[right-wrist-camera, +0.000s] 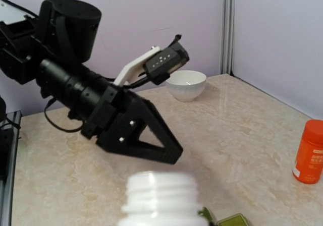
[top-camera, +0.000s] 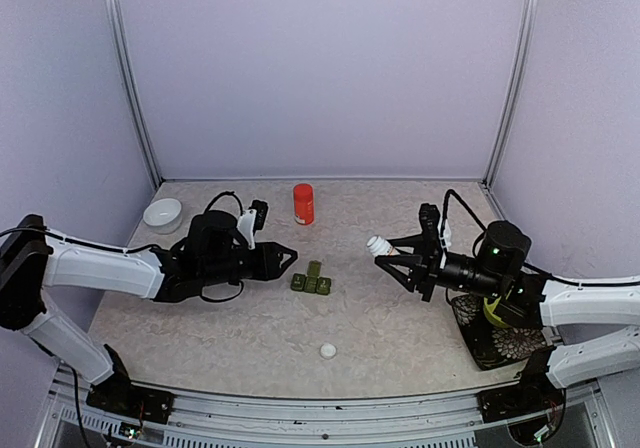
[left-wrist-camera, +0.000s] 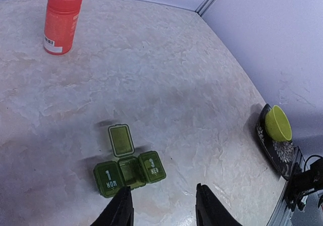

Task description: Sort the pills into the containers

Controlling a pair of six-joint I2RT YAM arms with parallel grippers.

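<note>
My right gripper (top-camera: 390, 258) is shut on an uncapped white bottle (right-wrist-camera: 159, 201), held tilted in the air right of centre. My left gripper hangs left of the green pill boxes (top-camera: 310, 283) in the top view; its fingers are apart in its wrist view, with nothing seen between them. The boxes form a small cluster on the table, several compartments (left-wrist-camera: 121, 139) showing. A white cap (top-camera: 328, 351) lies on the front middle of the table.
A red bottle (top-camera: 303, 205) stands at the back middle, a white bowl (top-camera: 163, 214) at back left. A dark patterned tray (top-camera: 490, 348) with a yellow-green bowl (left-wrist-camera: 277, 122) sits at the right. Table space around the boxes is clear.
</note>
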